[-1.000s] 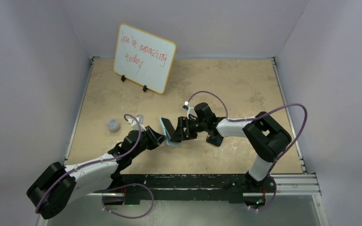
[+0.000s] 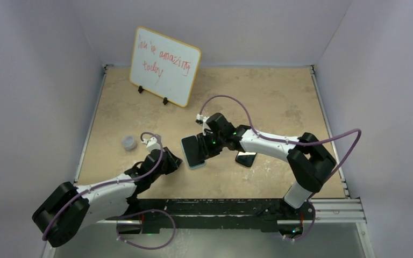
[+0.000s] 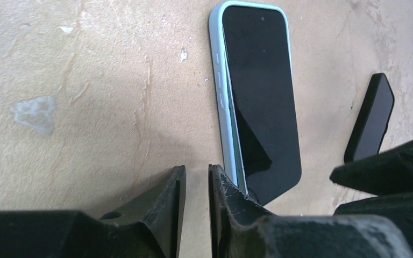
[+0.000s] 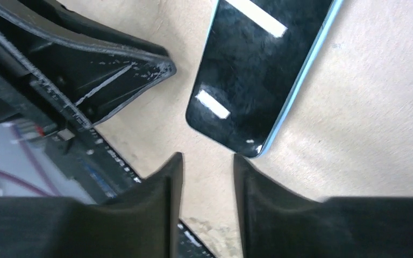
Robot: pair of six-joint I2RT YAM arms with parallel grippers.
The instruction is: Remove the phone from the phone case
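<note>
A black phone (image 3: 261, 91) lies in a light blue case (image 3: 220, 91) on the table, slightly lifted along its left edge in the left wrist view. The same phone (image 4: 253, 75) fills the upper middle of the right wrist view. My left gripper (image 2: 175, 163) is just left of the case's lower end; its fingertips (image 3: 221, 183) stand close to the case, with bare table in the narrow gap between them. My right gripper (image 2: 205, 148) hangs over the phone's right side, its fingers (image 4: 247, 183) apart, with nothing visible between them.
A second dark phone (image 2: 245, 161) lies to the right, partly under the right arm. A small round container (image 2: 129, 143) sits at the left. A whiteboard (image 2: 164, 64) stands at the back. The table's back right is clear.
My right gripper has risen and shifted slightly left and back. The phone and case, tilted a second ago, now lie flatter. My left gripper has drawn slightly left.
</note>
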